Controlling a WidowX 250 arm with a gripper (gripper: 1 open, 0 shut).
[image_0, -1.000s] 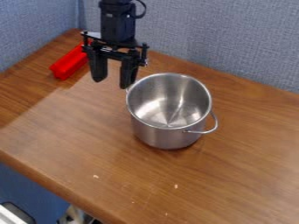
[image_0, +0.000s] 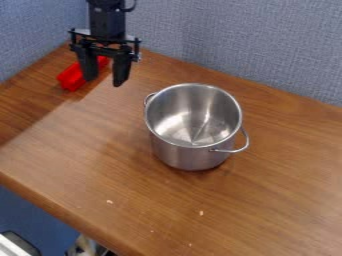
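My black gripper (image_0: 104, 70) hangs at the back left over the table, its two fingers apart and pointing down, directly in front of and above a red rectangular object (image_0: 72, 76), which it partly hides. A large steel pot (image_0: 193, 140) with side handles stands at the centre right, with what looks like bare metal inside. The gripper is to the left of and behind the pot.
The wooden table (image_0: 120, 190) is clear at the front and right. Padded grey walls (image_0: 247, 50) bound the back and left. The table's front left edge drops to a blue area.
My gripper has moved left and back, away from the pot and toward the red object. The pot has not visibly moved.
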